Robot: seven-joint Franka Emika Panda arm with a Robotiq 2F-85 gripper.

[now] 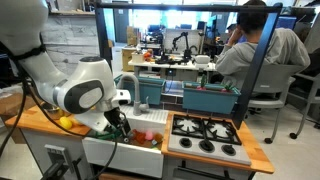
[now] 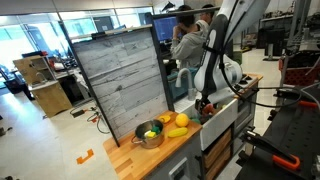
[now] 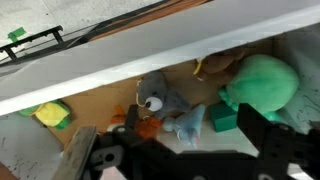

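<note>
My gripper [image 1: 118,132] is down over the left part of the white sink [image 1: 126,159], which has several soft toys in it. In the wrist view, its black fingers [image 3: 118,148] stand wide apart, so the gripper is open and holds nothing. Between and ahead of them lie a grey toy [image 3: 158,96] and a light blue toy [image 3: 187,124]. An orange toy [image 3: 146,128] sits close to the left finger. Towards the right are a green toy [image 3: 265,82] and a brown one [image 3: 220,62]; a green and yellow toy [image 3: 52,113] lies far left.
A white sink edge [image 3: 150,55] crosses the wrist view above the toys. The faucet [image 1: 140,95] rises behind the sink, with a stove [image 1: 207,134] on the right. Yellow items [image 2: 181,120] and a metal pot [image 2: 148,140] stand on the wooden counter.
</note>
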